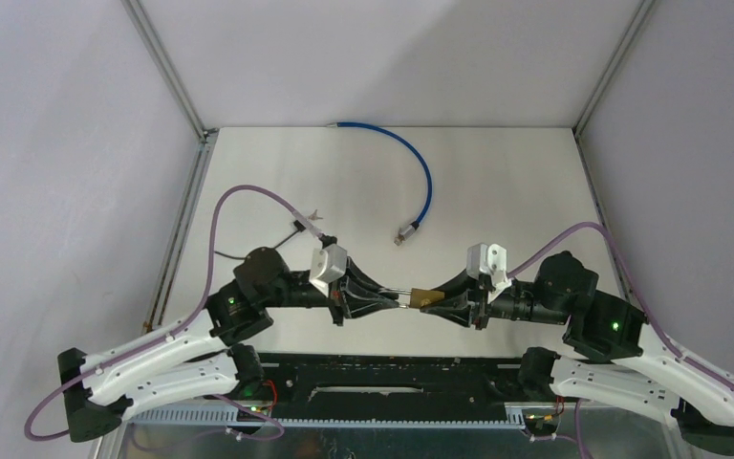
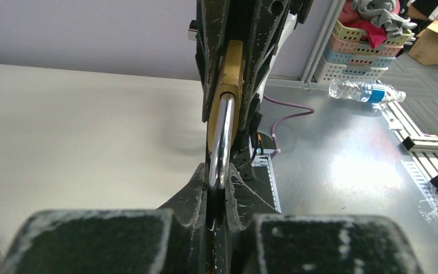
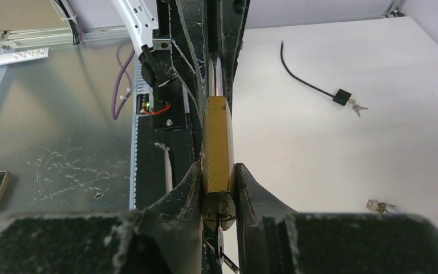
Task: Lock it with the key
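Observation:
My two grippers face each other over the front of the board. My right gripper is shut on the brass padlock (image 3: 218,142); part of a key shows below it. My left gripper is closed round the padlock's steel shackle (image 2: 224,131), which points toward it. In the top view the padlock (image 1: 426,297) sits between both sets of fingertips. A key (image 3: 358,108) beside a black block (image 3: 342,97) on a cord lies on the board behind.
A blue cable (image 1: 423,172) with a metal end lies on the middle of the white board (image 1: 507,191). The board's right is clear. The black front rail (image 1: 392,373) runs below the grippers.

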